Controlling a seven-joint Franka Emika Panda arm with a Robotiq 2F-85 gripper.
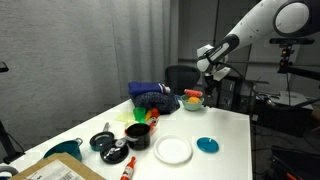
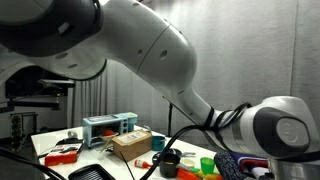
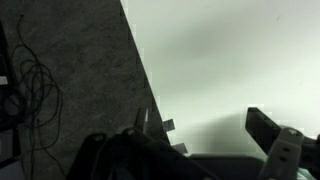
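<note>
In the wrist view my gripper stands open, its dark fingers wide apart with nothing visible between them. Below it lie the bare white table top and the table's edge, with dark floor to the left. From exterior view 1, the white arm reaches over the far right end of the table; its fingertips are too small to make out there. A bowl with red and orange contents sits close to the arm. Exterior view 2 is largely filled by the arm, and the gripper is out of sight there.
A white plate and a blue plate lie on the near half. Leftward are a black pot, a pan and a red bottle. Dark cloth is piled at the back. The table's right side is otherwise clear.
</note>
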